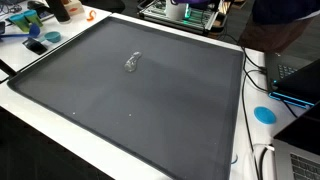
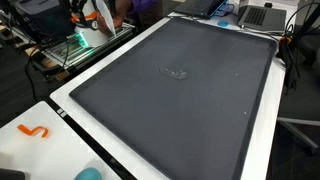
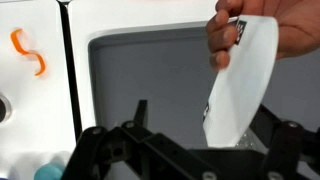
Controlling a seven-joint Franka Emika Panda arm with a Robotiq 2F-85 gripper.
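In the wrist view my gripper stands open over a dark grey tray [image 3: 130,75]. A person's hand [image 3: 285,22] reaches in from the top right, holding a white, flat-looking piece [image 3: 245,75] that slants down between my fingers, closer to the right one. Whether it touches that finger I cannot tell. Nothing is gripped. A small clear, shiny item [image 1: 131,62] lies on the tray towards its far side; the second exterior view also has this clear item [image 2: 173,73]. My gripper can be made out in the second exterior view, at the top left.
An orange strip [image 3: 27,52] and a teal round thing [image 3: 48,172] lie beside the tray. Laptops [image 1: 295,160] and a blue disc [image 1: 265,115] stand on the right in the first exterior view. Most of the tray is bare.
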